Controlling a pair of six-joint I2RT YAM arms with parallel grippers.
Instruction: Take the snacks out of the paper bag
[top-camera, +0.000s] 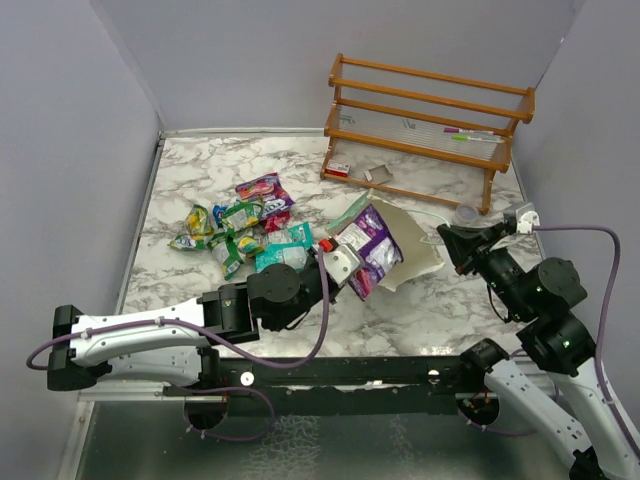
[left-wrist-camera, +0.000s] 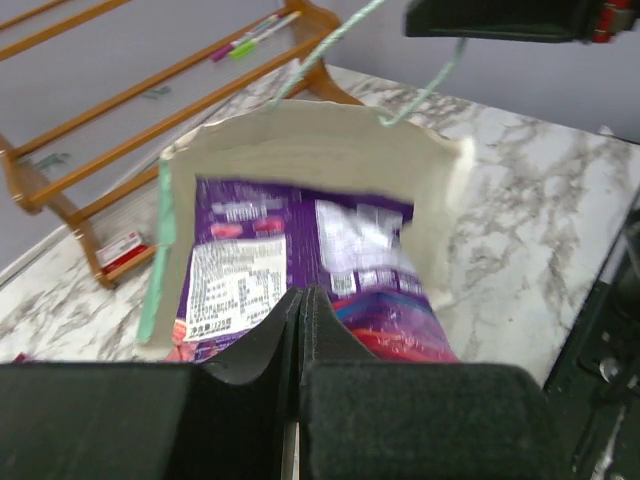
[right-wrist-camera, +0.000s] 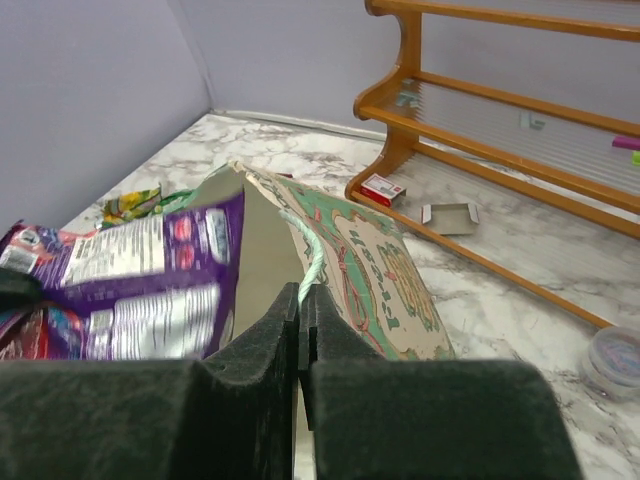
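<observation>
The open paper bag (top-camera: 410, 250) lies tilted mid-right on the table, with a large purple snack pack (top-camera: 372, 245) sticking out of its mouth. My left gripper is at the pack, shut; whether it pinches the pack is hard to tell. My right gripper is shut on the bag's pale string handle (right-wrist-camera: 312, 250), at the bag's right side. Several taken-out snack packs (top-camera: 240, 225) lie in a pile on the left of the table.
A wooden rack (top-camera: 430, 145) stands at the back right, with a small red box (top-camera: 338, 168), an open carton (top-camera: 378, 175) and a clear round tub (top-camera: 465, 213) nearby. The front-left table is free.
</observation>
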